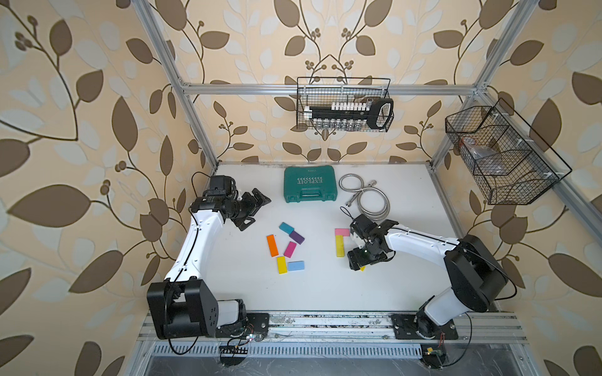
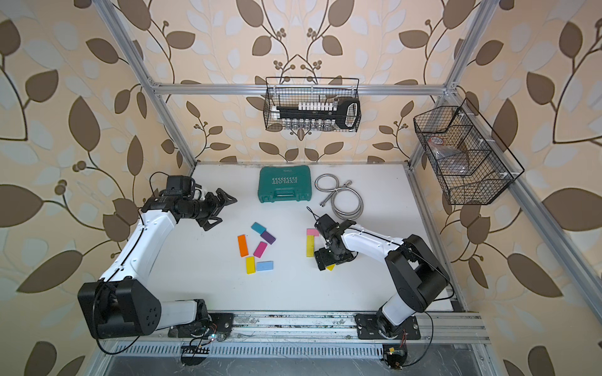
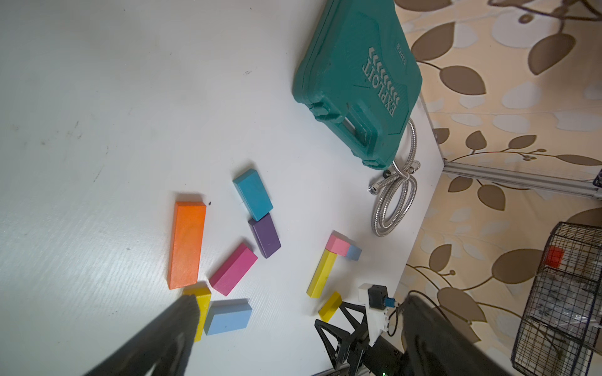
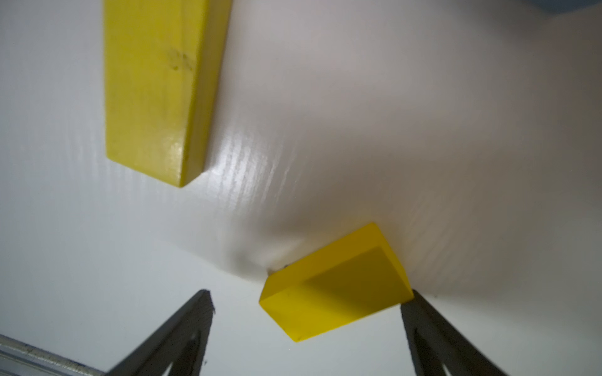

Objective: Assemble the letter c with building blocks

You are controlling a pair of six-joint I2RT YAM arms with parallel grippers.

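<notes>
On the right of the table a long yellow block (image 1: 340,246) meets a pink block (image 1: 341,232) at its far end. A blue block (image 3: 353,252) continues from the pink one in the left wrist view. My right gripper is open low over a loose short yellow block (image 4: 341,288), which lies slanted between its fingers; the right finger looks close to one end. Over the table's left side, my left gripper (image 1: 258,209) stands open and empty. Below it lie orange (image 1: 272,245), teal (image 1: 286,227), purple (image 1: 296,237), magenta (image 1: 289,249), yellow (image 1: 281,265) and light blue (image 1: 296,265) blocks.
A green case (image 1: 310,183) and a coiled metal hose (image 1: 375,203) occupy the back of the table. Wire baskets (image 1: 343,106) hang above. The front strip of the table and the centre between the two block groups are clear.
</notes>
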